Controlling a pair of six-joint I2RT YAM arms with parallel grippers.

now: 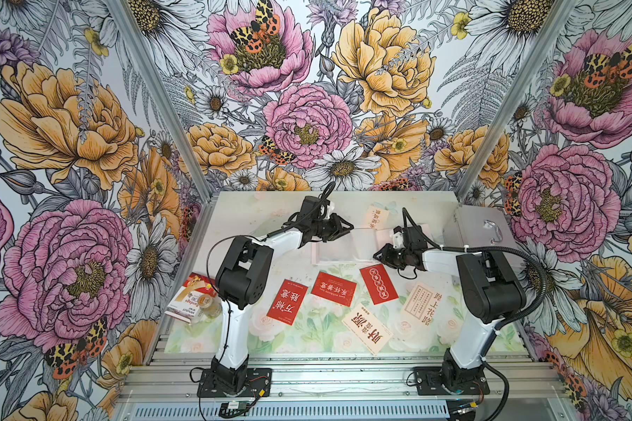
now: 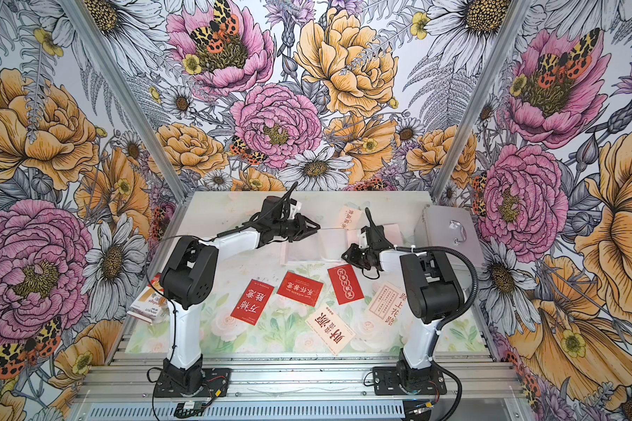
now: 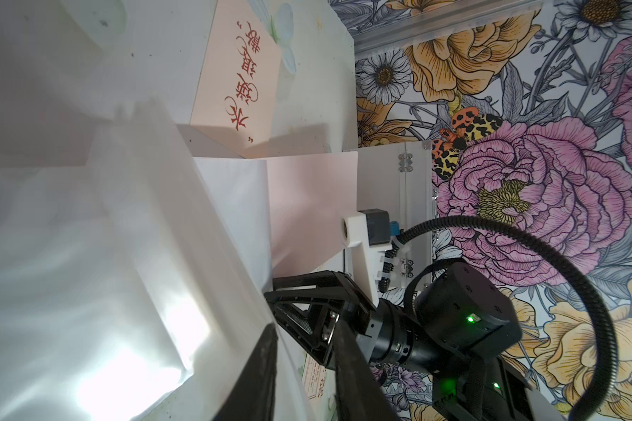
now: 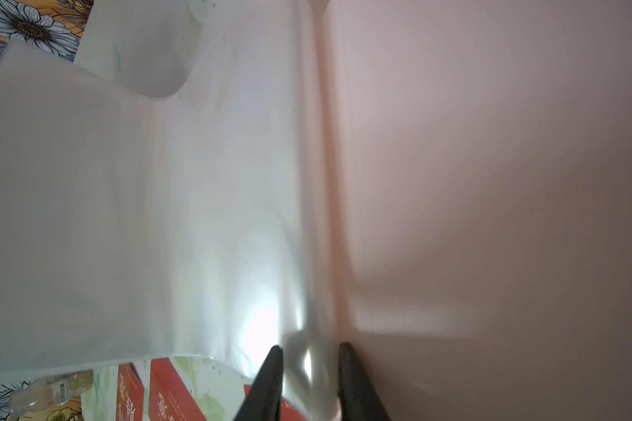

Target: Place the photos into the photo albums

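A pink album with translucent sleeves lies open at the table's middle back. My left gripper is raised above it, shut on a translucent sleeve. My right gripper is low at the album's fold, part open, with what lies between its fingers unclear. Photo cards lie in front: red ones and cream ones. Another cream card lies behind the album.
A metal case stands at the back right. A package and a bottle lie at the left edge. The back left of the table is clear.
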